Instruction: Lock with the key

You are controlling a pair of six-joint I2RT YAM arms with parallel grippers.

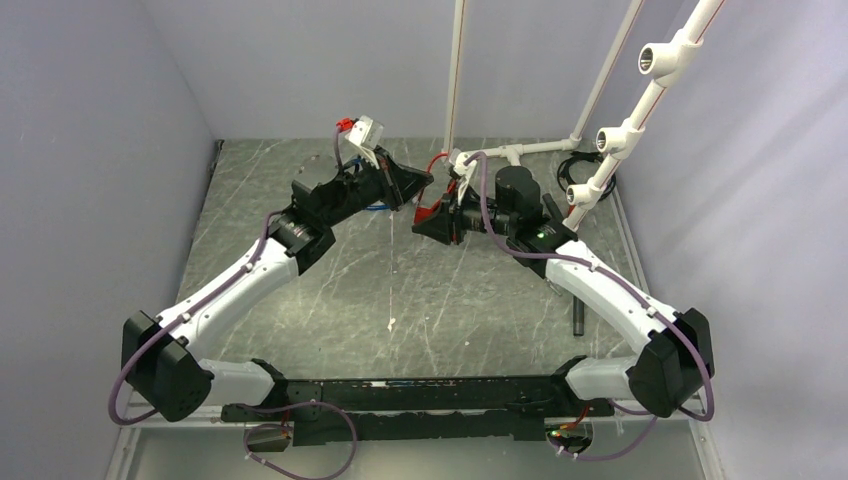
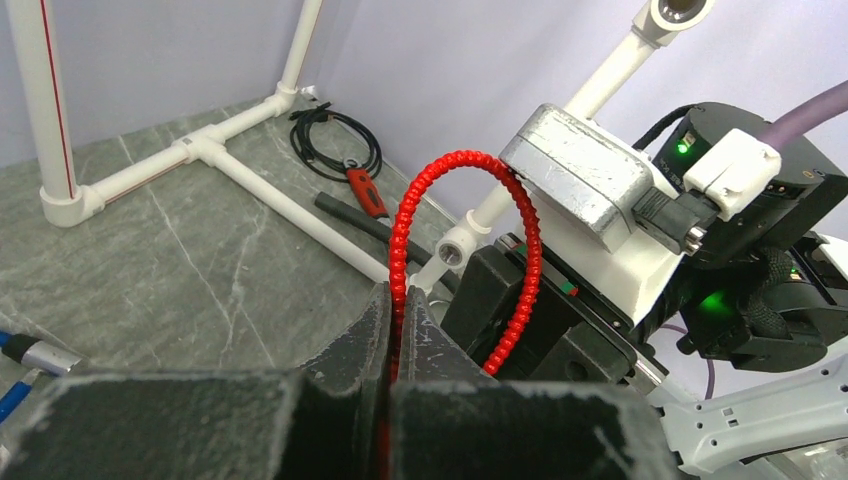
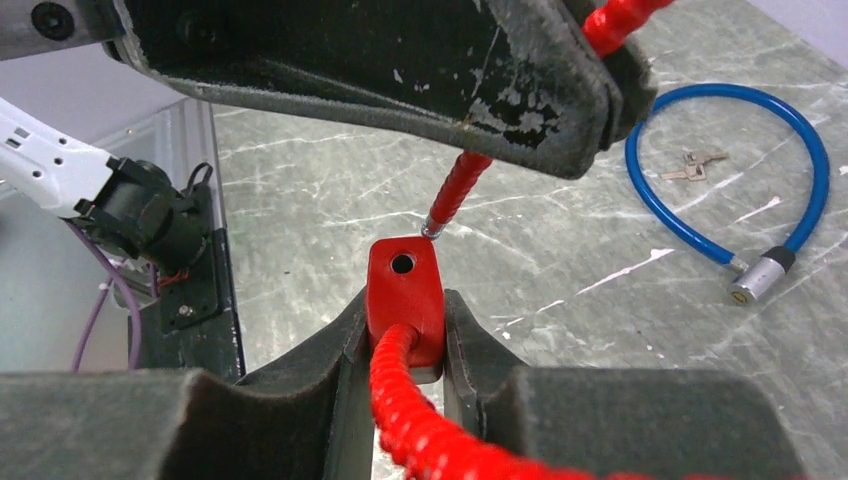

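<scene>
In the right wrist view the red lock body (image 3: pixel 405 285), with a round hole in its end face, sits between the fingers of my right gripper, which is shut on it. The red beaded cable (image 2: pixel 467 160) arches from there to my left gripper, which is shut with the cable running between its fingertips. Below the left fingers, the cable's metal tip (image 3: pixel 431 229) shows close to the lock's upper edge near the hole, apparently outside it. Two small keys (image 3: pixel 695 167) lie on the table inside the loop of a blue cable lock (image 3: pixel 815 165).
White pipes (image 2: pixel 140 182) form a frame along the back. A coiled black cord (image 2: pixel 312 140), a red-handled tool (image 2: pixel 366 192) and a dark bar (image 1: pixel 578 315) lie at the right. The front middle of the table (image 1: pixel 330 320) is mostly clear.
</scene>
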